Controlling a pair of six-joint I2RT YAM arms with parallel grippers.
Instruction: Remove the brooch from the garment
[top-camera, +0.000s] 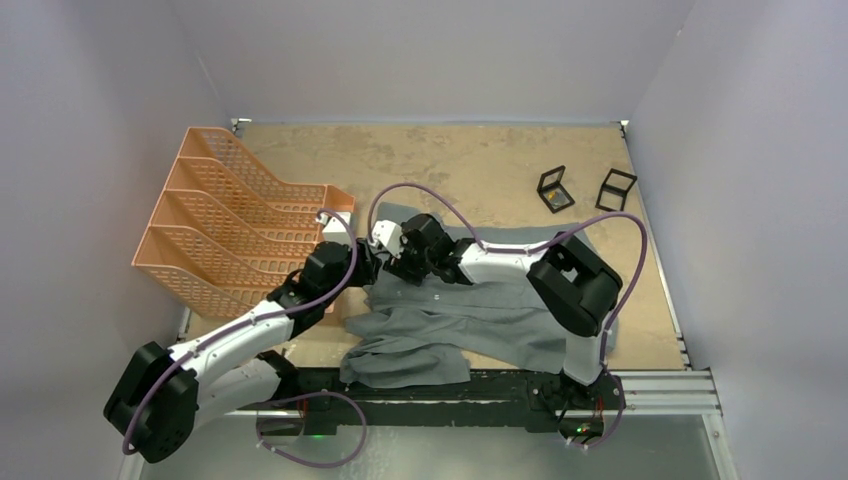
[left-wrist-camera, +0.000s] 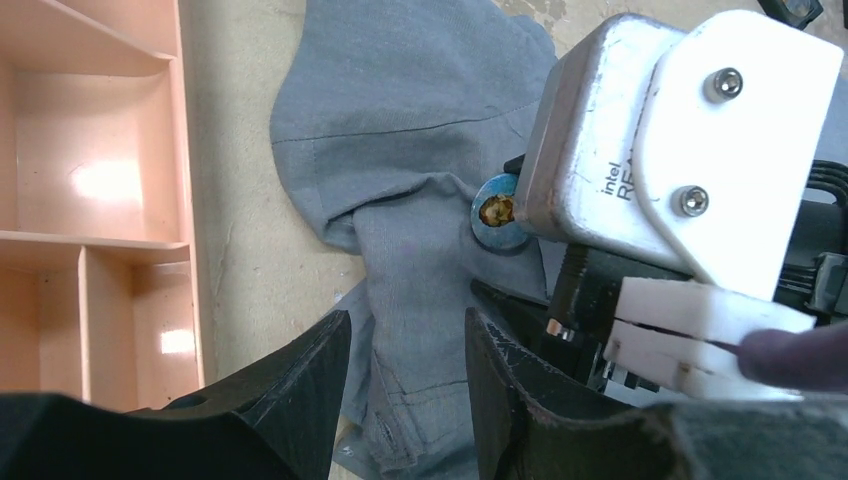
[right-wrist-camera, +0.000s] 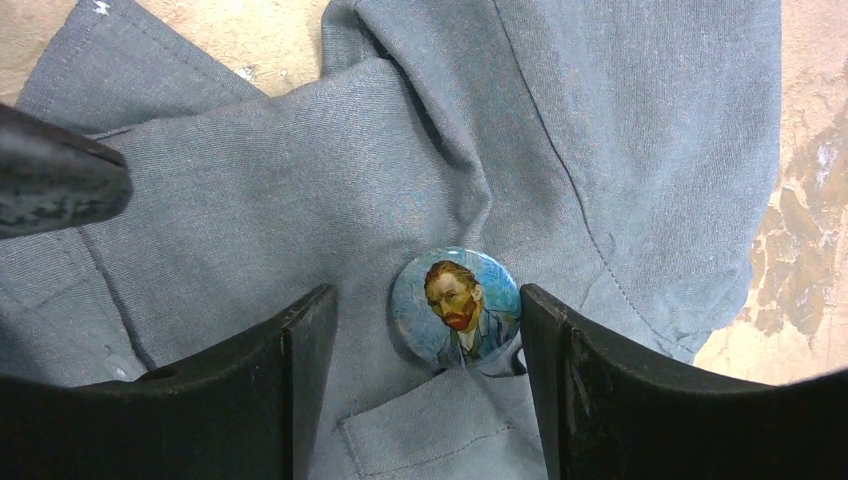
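Observation:
The round brooch (right-wrist-camera: 457, 308), painted with a bearded man's portrait, lies face up on the grey-blue garment (right-wrist-camera: 250, 200). In the right wrist view, my right gripper is open around it. The right-hand finger touches or nearly touches the brooch's edge, while a gap separates the other finger from it. The left wrist view also shows the brooch (left-wrist-camera: 500, 212), partly hidden by the right arm's camera. My left gripper stands open to the left of it, nothing between its fingers, above the garment. Both hands hide the brooch in the top view.
An orange compartment rack (top-camera: 235, 225) stands close on the left of my left hand. Two small black frames (top-camera: 555, 189) lie at the back right. Bare table shows behind the garment. The right camera housing (left-wrist-camera: 680, 140) crowds the left gripper's right side.

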